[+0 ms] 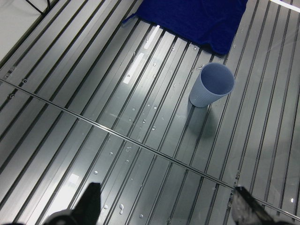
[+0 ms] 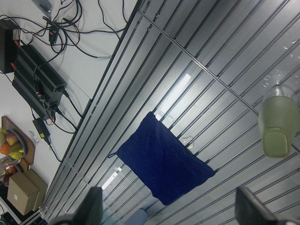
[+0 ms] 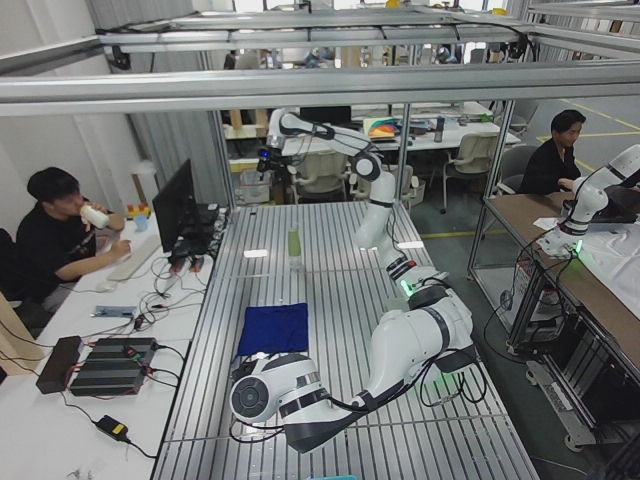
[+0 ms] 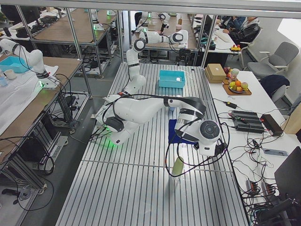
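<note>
A light blue cup (image 1: 212, 84) stands upright on the slatted metal table, beside a dark blue cloth (image 1: 187, 21) in the left wrist view. The cloth (image 2: 159, 159) also shows in the right wrist view, with a green bottle (image 2: 277, 126) standing apart from it. My left gripper is open above the table, nothing between its fingers, the cup beyond them. My right gripper is open high above the table, with cloth and table below it.
A teal bin (image 4: 172, 79) sits at one end of the table. A side desk holds electronics boxes (image 4: 247, 121), cables, a fruit tray and a cardboard box (image 4: 215, 73). Much of the metal table is clear.
</note>
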